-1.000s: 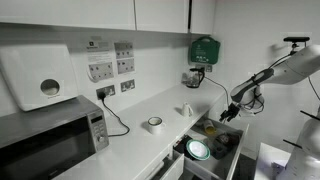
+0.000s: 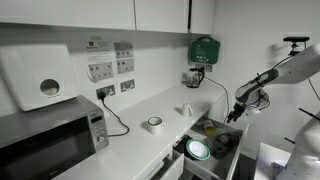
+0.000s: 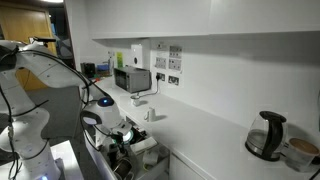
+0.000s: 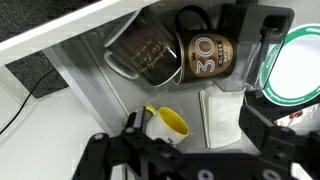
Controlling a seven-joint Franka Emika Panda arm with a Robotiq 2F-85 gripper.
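My gripper is open above a drawer, with no object held between its fingers. In the wrist view, a clear glass mug (image 4: 146,48) lies beside a dark mug (image 4: 206,53) marked "30". A yellow cup (image 4: 167,124) shows close to the left finger, partly covered by it. Between the fingers' sides, a white flat item (image 4: 222,115) rests on the drawer floor. At the right, a white plate (image 4: 300,68) with a green rim is partly cut off. In exterior view 1 the gripper (image 2: 232,118) is small, over the drawer's right end.
The drawer (image 2: 226,163) stands pulled out below the worktop. A kettle (image 3: 265,135) stands on the worktop, as do a white mug (image 2: 154,125) and a microwave (image 2: 55,139). Much of the worktop between them is clear. The drawer's wall (image 4: 75,32) runs near the gripper.
In exterior view 1, the arm has shifted to the right over the drawer's end during the last second. The drawer and the things on the worktop look unmoved.
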